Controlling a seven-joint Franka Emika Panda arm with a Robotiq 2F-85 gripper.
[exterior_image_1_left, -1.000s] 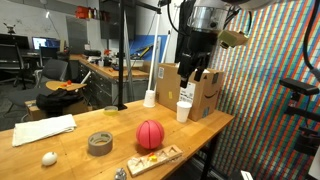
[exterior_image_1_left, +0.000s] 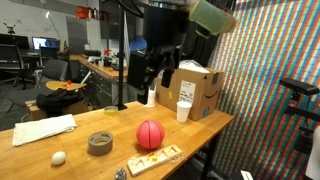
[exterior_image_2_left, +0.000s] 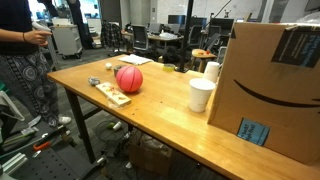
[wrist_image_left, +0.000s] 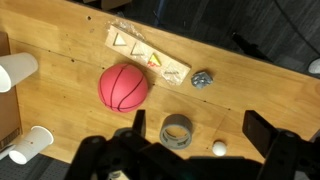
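Observation:
My gripper (exterior_image_1_left: 150, 72) hangs high above the wooden table, its two black fingers well apart. In the wrist view, nothing sits between the open gripper's (wrist_image_left: 195, 120) fingers. A red ball (wrist_image_left: 123, 88) rests on the table beside a wooden board (wrist_image_left: 147, 49) with triangular cut-outs. Near that board's end lies a small dark grey lumpy object (wrist_image_left: 202, 79). A grey tape roll (wrist_image_left: 176, 131) and a small white ball-like thing (wrist_image_left: 219, 148) are farther down that view. Two white cups, one tall (wrist_image_left: 15, 70) and one lower (wrist_image_left: 32, 145), show at its left edge.
A large cardboard box (exterior_image_2_left: 270, 85) stands at one table end, close to a white cup (exterior_image_2_left: 201, 95). White folded cloth (exterior_image_1_left: 44, 131) and a yellow bowl (exterior_image_1_left: 110, 110) lie toward the far side. Much of the table between ball and cup is bare.
In exterior view 1 my gripper has travelled left, away from the box and cup, and looks larger. The small white ball-like thing has rolled right, toward the tape roll; the table's other large objects appear unmoved.

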